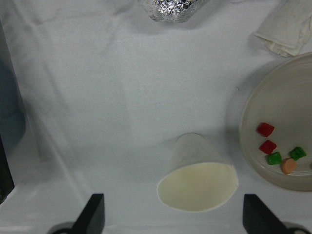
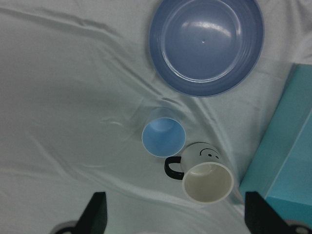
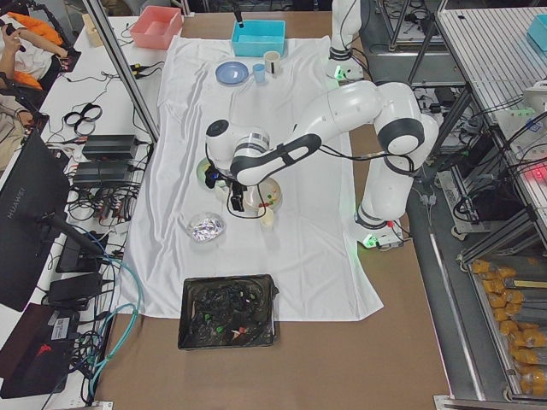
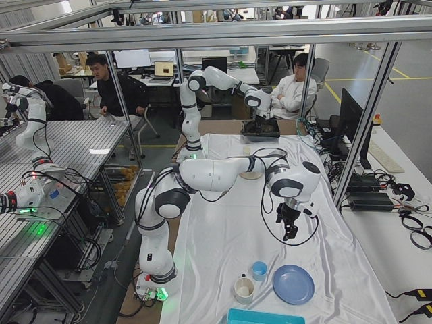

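My left gripper (image 3: 231,192) hangs open over the middle of the cloth. Below it in the left wrist view are a cream cup (image 1: 197,185) standing upright, a plate (image 1: 278,107) with small red, green and orange pieces, a foil-covered item (image 1: 173,7) and a folded white cloth (image 1: 285,29). My right gripper (image 4: 289,226) is open above one end, over a blue plate (image 2: 204,39), a light blue cup (image 2: 163,139) and a smiley mug (image 2: 207,183) with a black handle.
A turquoise bin (image 2: 273,146) stands beside the mug. A black tray (image 3: 226,290) is at the opposite end of the cloth. A green plate (image 3: 205,164) is partly hidden by the left arm. Monitors and cables line one side.
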